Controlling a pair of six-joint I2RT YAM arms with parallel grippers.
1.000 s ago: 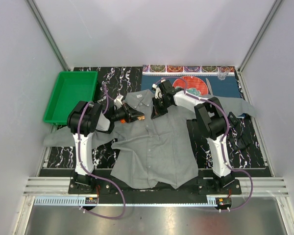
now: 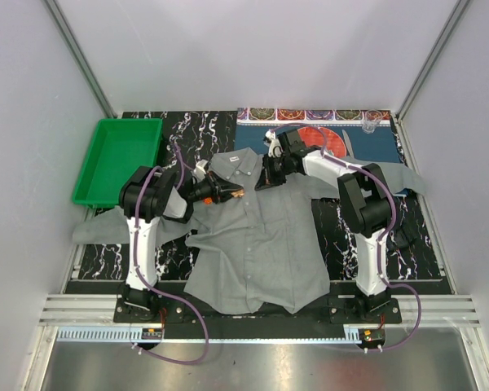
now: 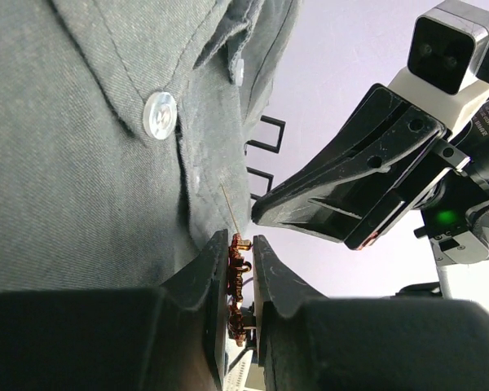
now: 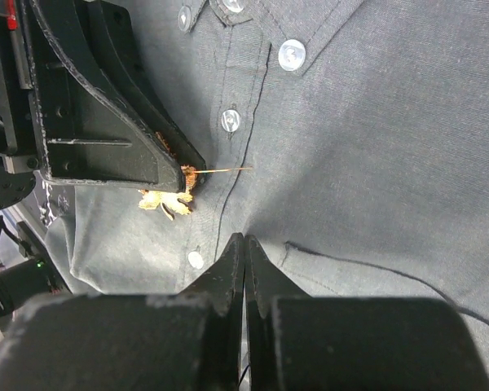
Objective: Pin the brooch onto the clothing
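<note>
A grey shirt lies spread with its collar toward the back and a buttoned placket down the middle. My left gripper is shut on a gold brooch, whose thin pin sticks out over the placket, below a button, in the right wrist view. I cannot tell whether the pin touches the cloth. My right gripper is shut with nothing visible between its fingers, just right of the brooch, over the shirt.
A green tray is at the back left. A blue mat with a red plate, knife and glass is at the back right. Both arms are close together over the shirt's upper middle.
My right arm has shifted slightly to the right and toward the back, its fingertips a little farther from the brooch. My left arm has barely moved.
</note>
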